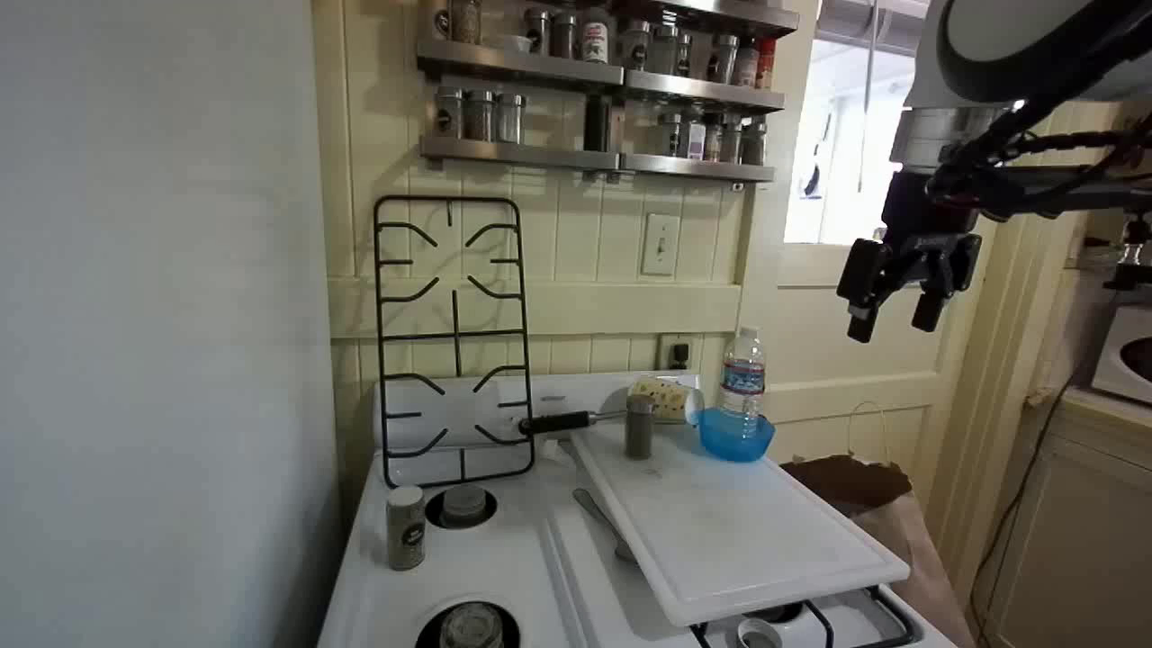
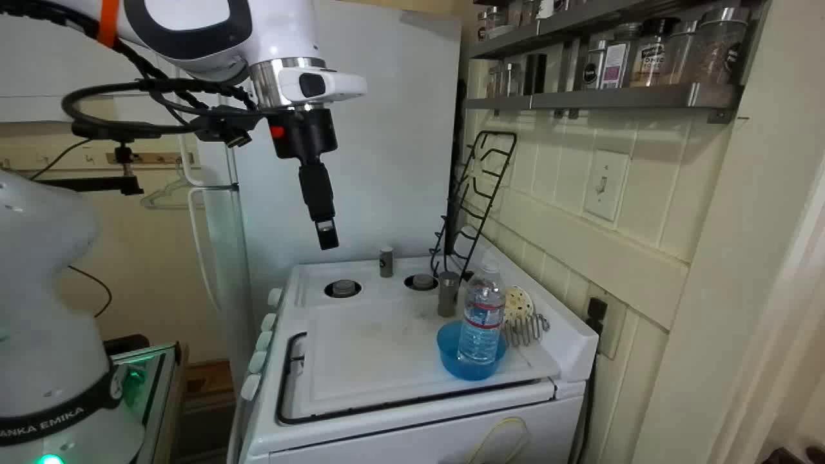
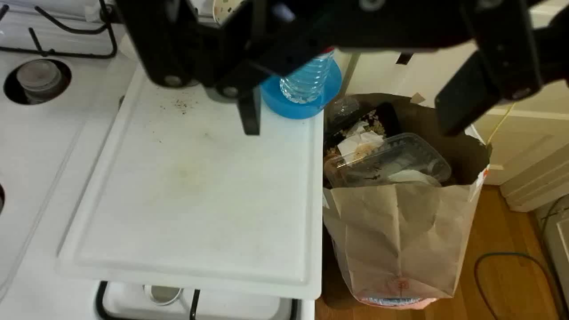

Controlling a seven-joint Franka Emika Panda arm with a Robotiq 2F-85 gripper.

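Observation:
My gripper point(image 1: 894, 317) hangs open in the air at the right, higher than the stove, with nothing between its fingers. In the wrist view the gripper has its fingers wide apart, above the board's right edge and the paper bag. A clear water bottle point(image 1: 742, 378) stands upright in a blue bowl point(image 1: 736, 436) at the board's back right corner. The gripper body hides the bottle's upper part in the wrist view. One grey shaker point(image 1: 639, 427) stands on the white cutting board point(image 1: 745, 540); another shaker point(image 1: 406, 529) is on the stovetop at left.
A black burner grate point(image 1: 454, 337) leans against the wall. Near it lie a black-handled utensil point(image 1: 559, 422) and a spoon point(image 1: 605, 520). Spice shelves point(image 1: 691, 88) hang above. An open paper bag point(image 3: 397, 234) with rubbish stands right of the stove. The board's front half is clear.

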